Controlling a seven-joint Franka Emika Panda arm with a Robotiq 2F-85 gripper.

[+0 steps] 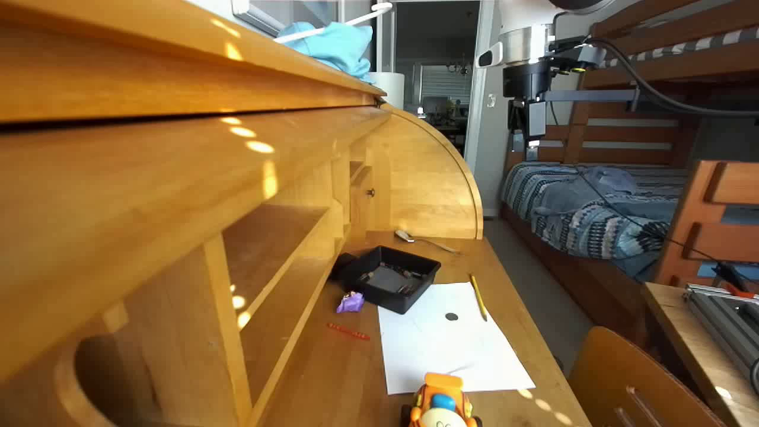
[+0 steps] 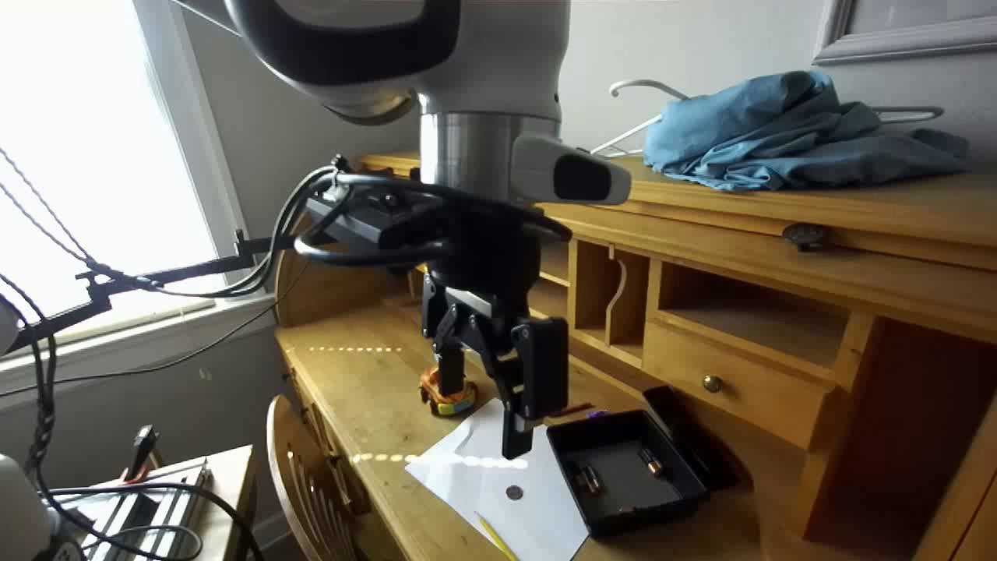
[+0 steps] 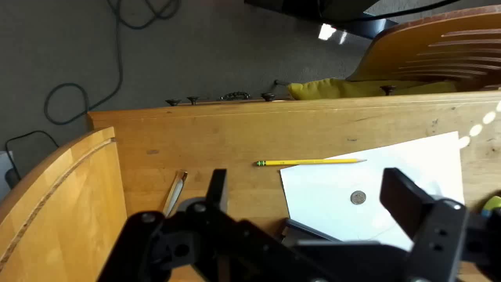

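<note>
My gripper hangs well above the desk, its black fingers spread wide with nothing between them. In the wrist view the gripper has the desk far below. A white sheet of paper lies flat on the desktop, and a dark round coin rests on it. Along the paper's edge lies a yellow pencil, partly on bare wood. Beside the paper stands a black tray with several batteries inside. An orange toy car sits at the paper's other end.
A purple wrapper and a red stick lie near the desk's cubbies. At the far end is a brush-like tool. A wooden chair stands at the desk's open side. Blue cloth lies on top.
</note>
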